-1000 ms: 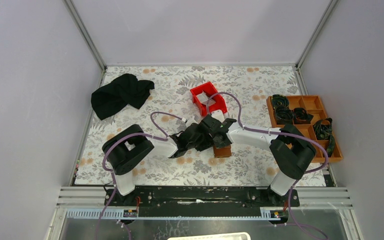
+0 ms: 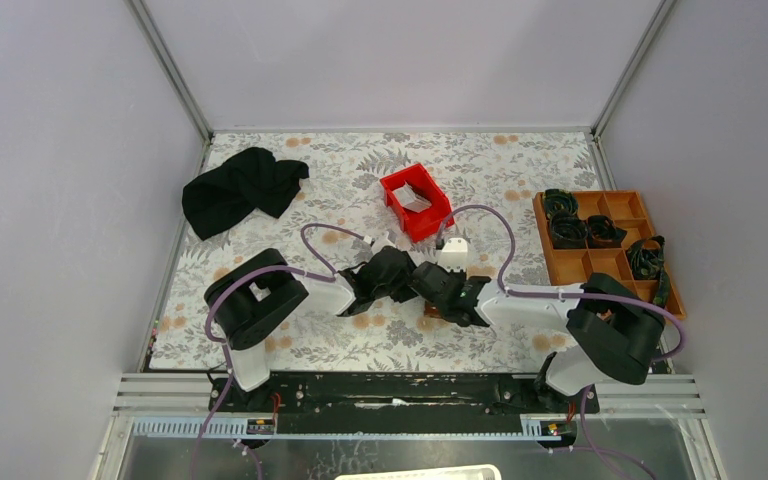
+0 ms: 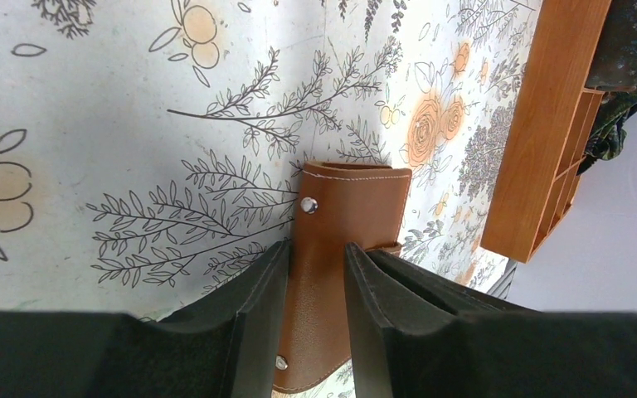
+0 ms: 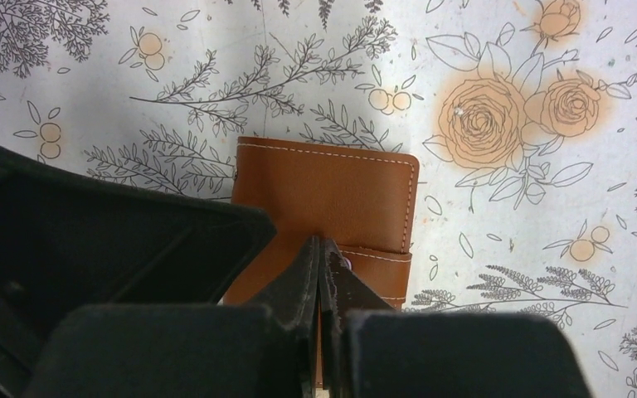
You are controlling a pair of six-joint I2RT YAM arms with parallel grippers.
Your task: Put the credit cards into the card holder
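The brown leather card holder lies on the patterned table, mostly hidden under both arms in the top view; its stitched flap and snaps (image 3: pixel 308 205) show in the left wrist view. My left gripper has its fingers part open at the holder's near side. My right gripper is shut over the holder's middle, by its strap, with no card visible between its fingers. The red box (image 2: pixel 417 172) behind the arms holds pale flat pieces (image 2: pixel 410 198), possibly the cards.
A wooden compartment tray (image 2: pixel 610 205) with dark coils stands at the right. A black cloth (image 2: pixel 245 190) lies at the back left. The back and far left of the table have free room.
My right arm has moved toward the front and slightly right, now covering more of the card holder. The left arm looks unchanged in the top view.
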